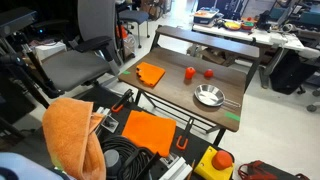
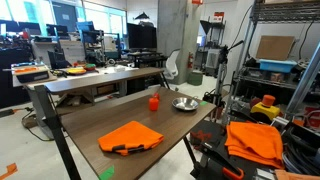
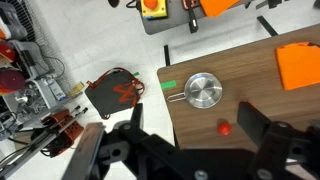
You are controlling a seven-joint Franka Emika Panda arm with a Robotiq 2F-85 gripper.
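Observation:
On the brown wooden table a silver pan (image 1: 210, 95) with a handle lies at the right end; the pan (image 3: 203, 90) appears between and beyond my fingers in the wrist view. My gripper is open, its dark fingers wide apart with nothing held, above the table. A red object (image 1: 190, 72) and a smaller round red one (image 1: 208, 73) sit behind the pan. One red object (image 3: 224, 128) shows near my right finger. Flat on the other end lies an orange cloth (image 2: 131, 136). In the exterior views I cannot make out the gripper.
A raised wooden shelf (image 2: 110, 78) runs along the table's back edge. A grey chair (image 1: 75, 65) stands beside the table. Orange cloths, cables and a yellow-and-red item (image 1: 214, 163) lie off the table's front. Bare wood surrounds the pan and the cloth.

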